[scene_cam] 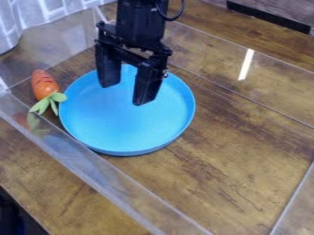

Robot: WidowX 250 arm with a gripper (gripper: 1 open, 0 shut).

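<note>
My black gripper (128, 77) hangs open over the back part of a blue plate (123, 122), its two fingers spread apart with no object visible between them. A toy carrot (44, 87) with green leaves lies left of the plate on the wooden surface, its orange body pointing toward the back.
Clear plastic walls or panels run along the lower left and right sides. A silvery object (9, 23) is cut off at the top left. The wooden surface (233, 138) right of the plate is bare.
</note>
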